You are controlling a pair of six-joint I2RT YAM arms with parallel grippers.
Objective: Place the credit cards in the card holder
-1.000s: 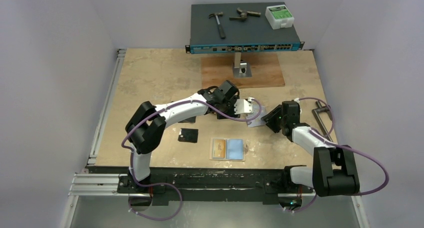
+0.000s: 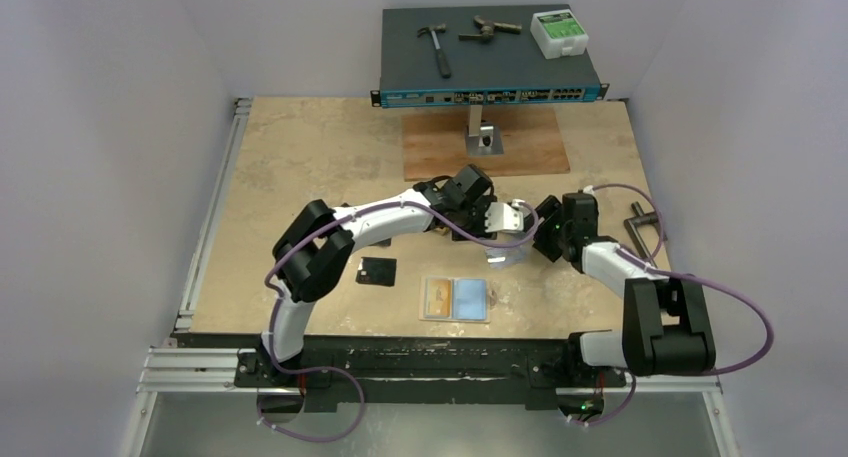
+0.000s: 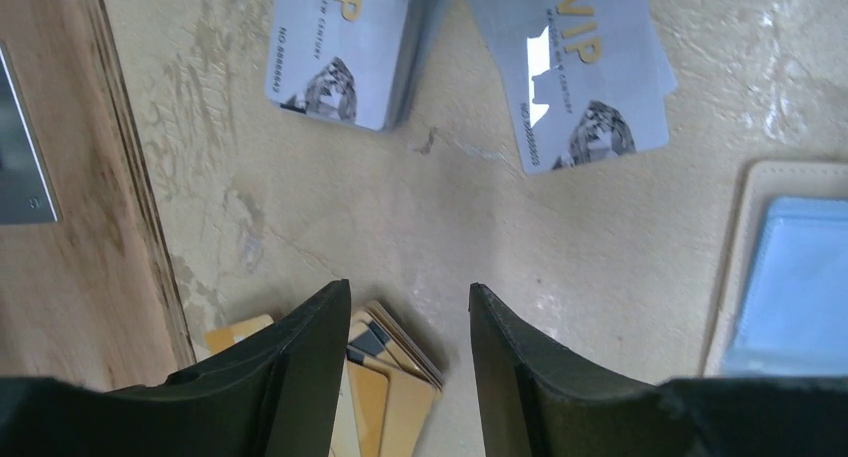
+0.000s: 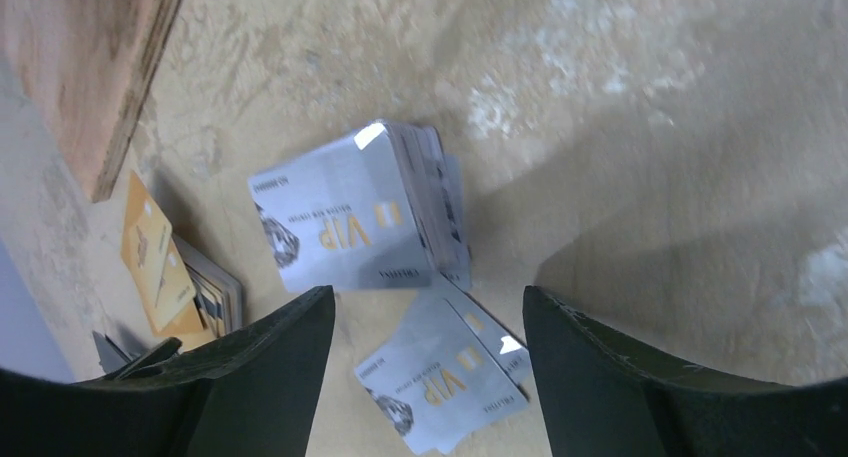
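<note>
A stack of silver VIP cards (image 4: 340,217) lies on the table, with a few loose VIP cards (image 3: 590,87) fanned out beside it. Above and away from them my left gripper is part open and empty, several gold cards (image 3: 408,412) lying on the table below its fingers. My right gripper is wide open over the table near the VIP cards and holds nothing. The card holder (image 3: 732,267) is a shallow pale tray; from above, an orange card (image 2: 438,298) fills its left slot and a blue one (image 2: 469,299) its right.
A black card (image 2: 376,271) lies left of the holder. Behind the cards is a wooden board (image 2: 430,157) with a metal stand under the rack unit (image 2: 490,97). A dark metal bracket (image 2: 640,222) sits at the right edge. The front right is clear.
A few VIP cards have come away from the stack toward the table's front. My right gripper moved toward the back. The left gripper has shifted to the right.
</note>
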